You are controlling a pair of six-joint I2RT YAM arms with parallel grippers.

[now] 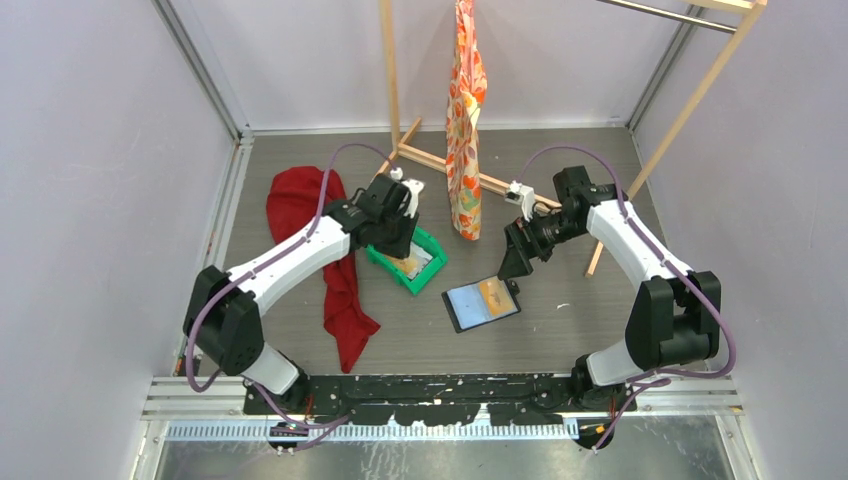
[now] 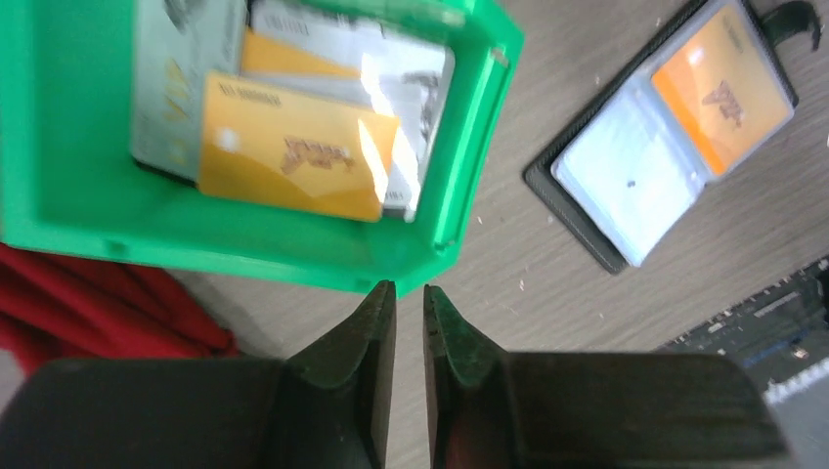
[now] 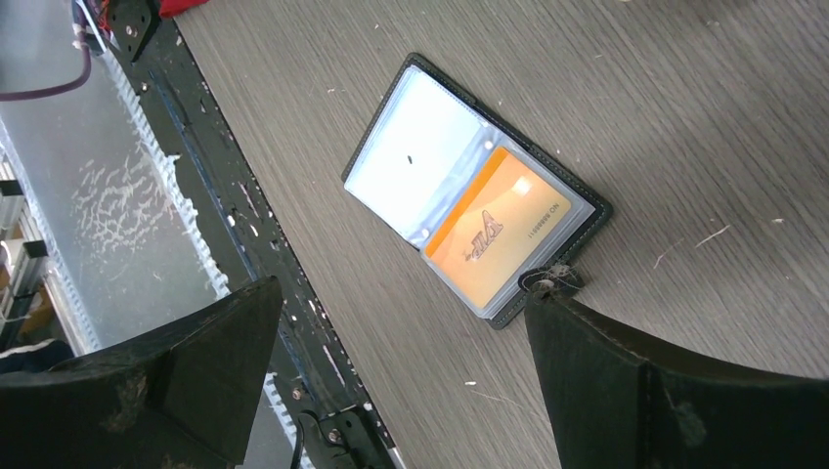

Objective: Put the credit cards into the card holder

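In the left wrist view several cards, a yellow-orange card (image 2: 298, 147) on top, lie in a green basket (image 2: 459, 176). My left gripper shows a narrow gap between its fingertips, with nothing between them, by the basket's near corner. The black card holder (image 3: 479, 191) lies spread flat on the floor, an orange card (image 3: 499, 230) in one half and a pale, clear-looking pocket (image 3: 415, 147) on the other. Over the holder, my right gripper stands wide open and empty.
A red cloth (image 1: 343, 290) lies left of the basket. Behind stands a wooden rack (image 1: 424, 158) with a patterned orange cloth (image 1: 465, 130) hanging from it. Grey floor (image 1: 560, 340) is free around the holder.
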